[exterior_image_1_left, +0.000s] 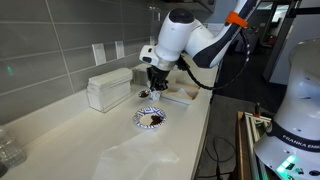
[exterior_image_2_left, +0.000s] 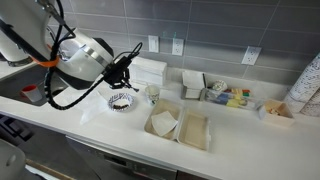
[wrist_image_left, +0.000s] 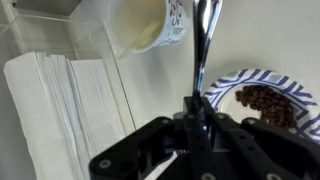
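My gripper is shut on a slim, shiny metal utensil (wrist_image_left: 205, 40), which runs from the fingers to the top edge of the wrist view; its far end is out of frame there. Below and to one side lies a blue-and-white patterned plate (wrist_image_left: 228, 88) with dark brown beans (wrist_image_left: 266, 103) on it. A white cup (wrist_image_left: 172, 22) with dark printing stands near the utensil, pale inside. From outside, the gripper (exterior_image_1_left: 155, 76) hangs above the counter near the cup (exterior_image_2_left: 153, 93), behind the plate (exterior_image_1_left: 149, 118).
A stack of white paper (wrist_image_left: 65, 110) sits in a holder beside the cup. Open wooden boxes (exterior_image_2_left: 194, 130) and a tray of small packets (exterior_image_2_left: 229, 97) lie farther right. The wall (exterior_image_2_left: 220, 40) bounds the back; the counter's front left (exterior_image_1_left: 85, 140) has bare room.
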